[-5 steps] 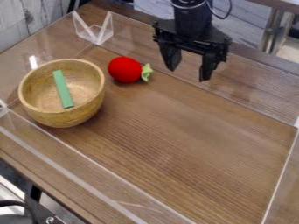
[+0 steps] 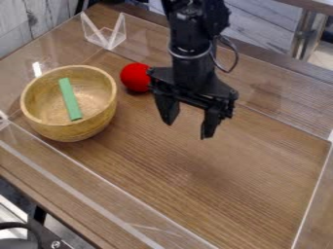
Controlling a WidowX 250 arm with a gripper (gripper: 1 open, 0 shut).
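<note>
My black gripper [image 2: 185, 119] hangs over the middle of the wooden table [image 2: 221, 195], its two fingers spread apart with no object visible between them. To its upper left, a red round object [image 2: 134, 76] is partly covered by the arm. At the left, a wooden bowl [image 2: 93, 121] holds a long green stick-like item [image 2: 70, 98].
A white wire-like holder [image 2: 104, 29] stands at the back left. The table's right and near parts are clear, with pale edges at the upper right and along the sides.
My arm has moved toward the camera and slightly left from the back of the table. The small green piece beside the red object is now out of sight behind the arm.
</note>
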